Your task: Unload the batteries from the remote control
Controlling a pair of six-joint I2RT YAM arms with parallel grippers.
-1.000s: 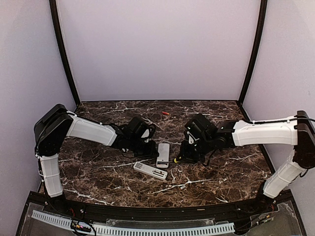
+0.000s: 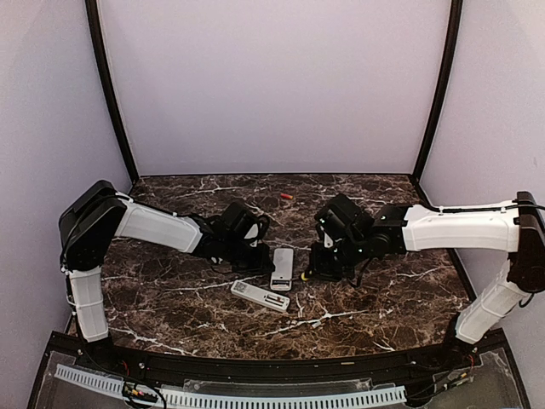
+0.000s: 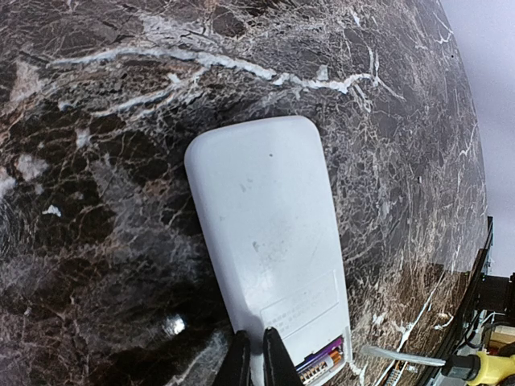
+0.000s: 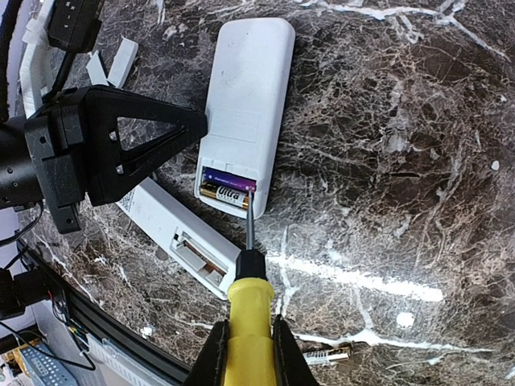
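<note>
A white remote control (image 2: pixel 282 269) lies back side up with its battery compartment open. In the right wrist view, a purple battery (image 4: pixel 229 178) and a black-and-copper battery (image 4: pixel 223 194) lie side by side in it. My left gripper is shut, its fingertips against the remote's left side; the remote's edge shows between them. My right gripper is shut on a yellow-handled screwdriver (image 4: pixel 250 301). The screwdriver's thin metal tip is at the right end of the purple battery; whether it touches cannot be made out.
A second white remote (image 2: pixel 261 296) lies diagonally in front of the first. Near the right gripper a loose battery (image 4: pixel 328 355) rests on the marble table. A small red object (image 2: pixel 286 196) lies at the back. Right of the remotes, the surface is mostly clear.
My right gripper with the screwdriver shifted slightly left, toward the remote. The left arm and both remotes look unmoved.
</note>
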